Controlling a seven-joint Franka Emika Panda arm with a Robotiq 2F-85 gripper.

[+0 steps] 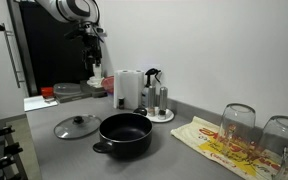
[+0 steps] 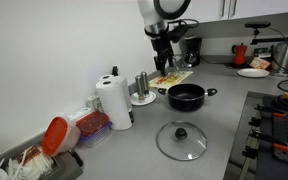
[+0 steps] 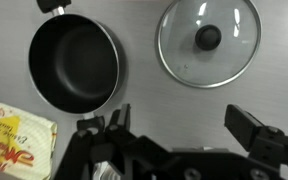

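A black two-handled pot stands upright and empty on the grey table. In the wrist view the pot is at upper left. Its glass lid, with a black knob, lies apart from it on the table; in exterior view 2 the lid is nearer the camera than the pot. High above the table, my gripper has its two fingers wide apart, with only tabletop visible between them. It looks open and empty.
A patterned cloth holds two upturned glass jars. Along the wall stand a paper towel roll and a white plate with bottles. Containers sit at the far end. Bare table surrounds the lid.
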